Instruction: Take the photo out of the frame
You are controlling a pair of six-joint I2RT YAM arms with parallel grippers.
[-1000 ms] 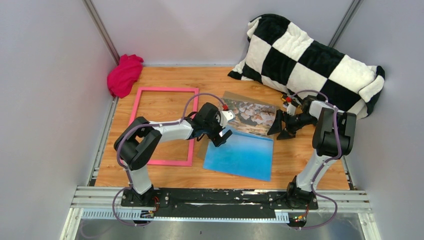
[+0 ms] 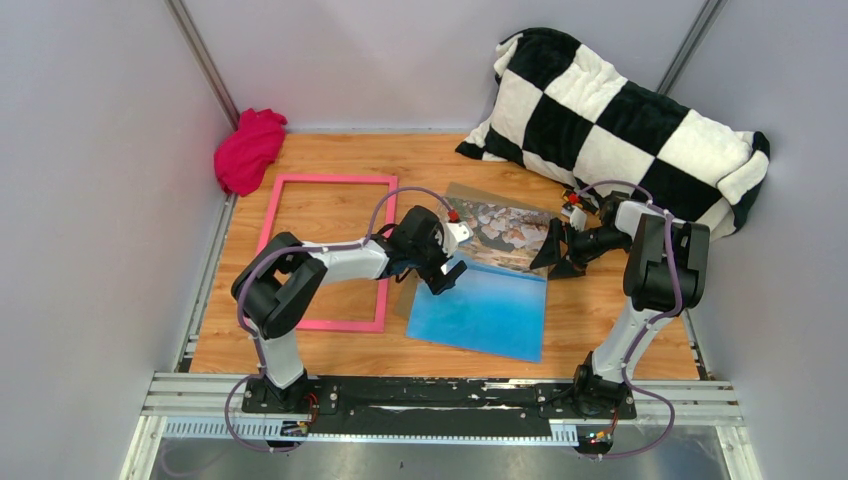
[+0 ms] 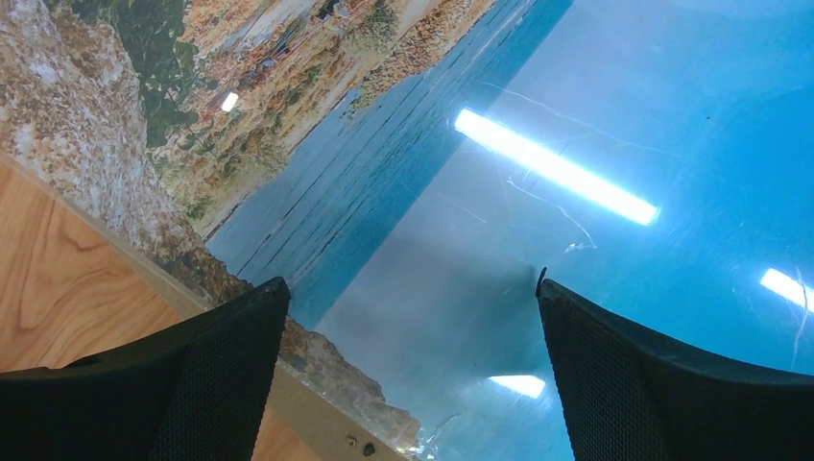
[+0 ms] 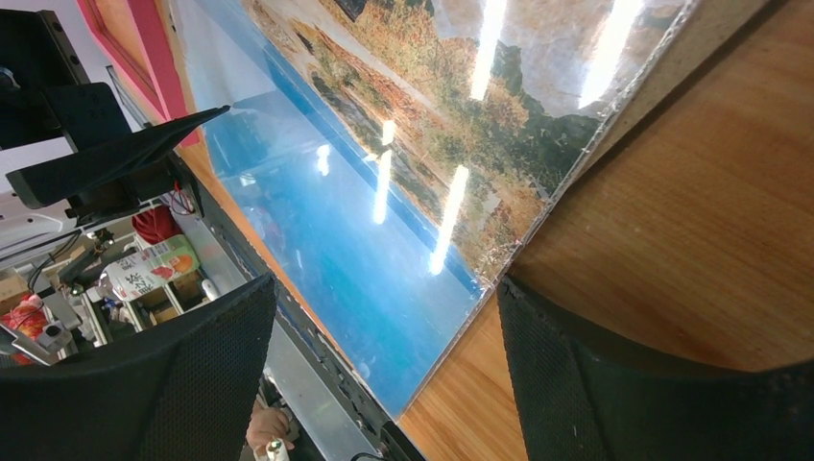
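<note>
A glossy photo of blue water and rocky shore, under what looks like a clear sheet, lies on a brown board on the wooden table. The empty pink frame lies to the left. My left gripper is open, low over the photo's left edge, where blue meets rock. My right gripper is open at the photo's right edge, one finger over the photo and the other beside its edge; whether they touch it I cannot tell.
A checkered pillow fills the back right, near the right arm. A red cloth lies at the back left. Bare wood shows at the front right.
My right gripper has shifted very slightly left onto the photo's edge. The photo, frame and left gripper look unchanged.
</note>
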